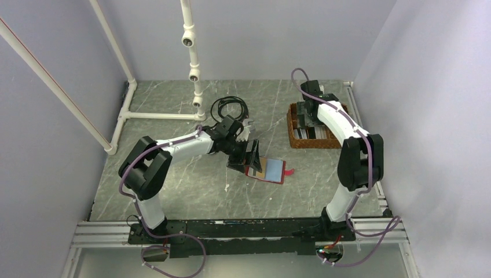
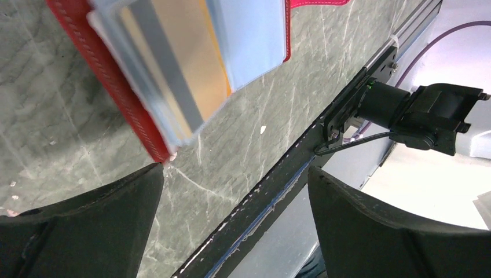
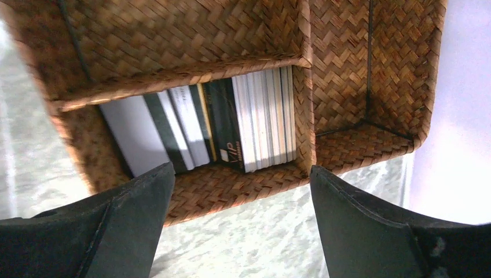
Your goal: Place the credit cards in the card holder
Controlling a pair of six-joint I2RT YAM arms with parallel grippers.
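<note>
The red card holder (image 1: 282, 174) lies open on the table, its pale blue sleeves (image 2: 252, 37) spread out and a tan card (image 2: 194, 52) with a grey stripe showing in it. My left gripper (image 1: 244, 165) is open at the holder's left side; in its wrist view nothing sits between the fingers. Over the wicker basket (image 1: 290, 130) hovers my right gripper (image 1: 310, 124), open and empty. Below it, in one compartment, several cards stand on edge in a row: white ones (image 3: 269, 116), a black one (image 3: 223, 116) and a grey one (image 3: 134, 130).
The basket's other compartments (image 3: 341, 75) look empty. A coiled black cable (image 1: 243, 107) rests behind the left gripper. White pipes (image 1: 162, 116) stand at the back left. The table's front middle (image 1: 255, 202) is clear.
</note>
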